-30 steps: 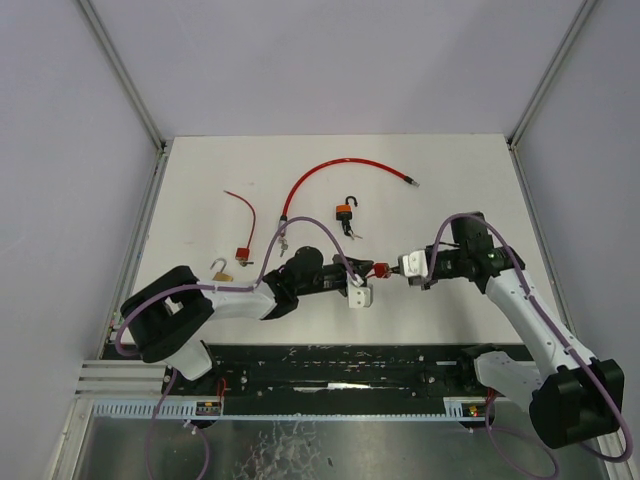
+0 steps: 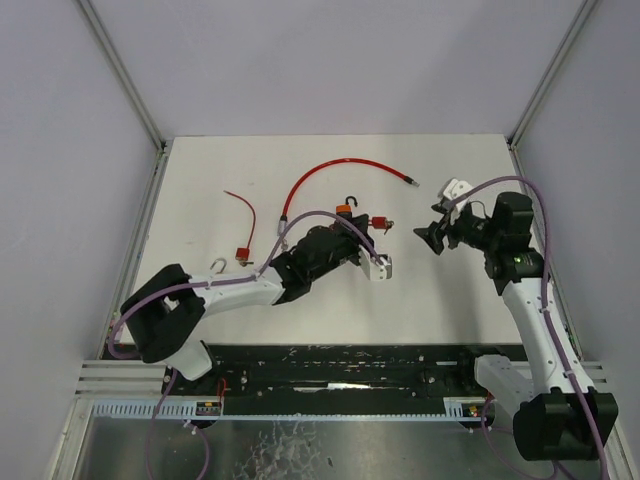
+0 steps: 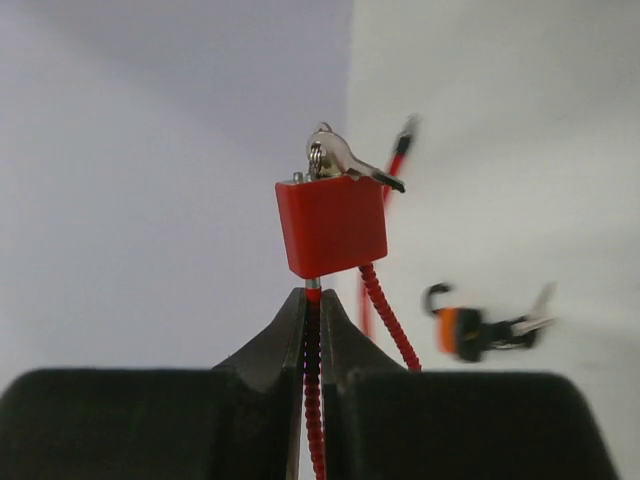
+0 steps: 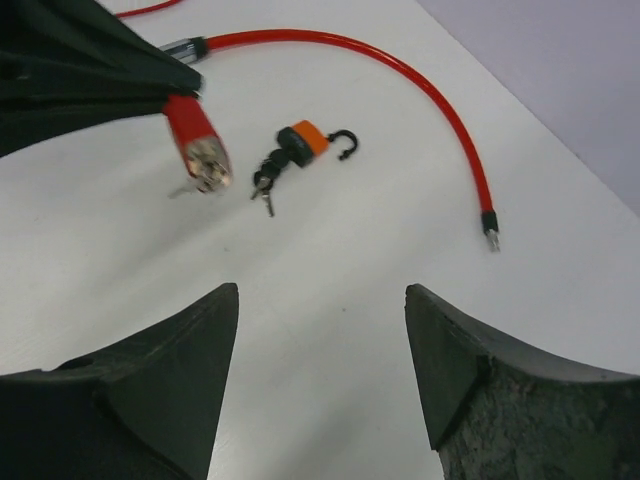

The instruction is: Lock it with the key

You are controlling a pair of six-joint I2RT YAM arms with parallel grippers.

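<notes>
A red cable lock [image 3: 330,225] with a key [image 3: 340,158] at its top hangs from my left gripper, which is shut on its braided red cable. In the top view that lock [image 2: 379,222] is right of the left gripper. My right gripper stands open and empty, apart from it to the right in the top view [image 2: 440,225]. A black-and-orange padlock [image 4: 305,142] with open shackle and keys lies on the white board beyond.
A long red hose [image 2: 340,160] curves across the back of the board. A thin red cable lock [image 2: 243,254] and other small locks lie at left. The board's front right is clear.
My right gripper has left the red lock, moving right and up the frame while opened wide. The left gripper has moved up the frame with the lock.
</notes>
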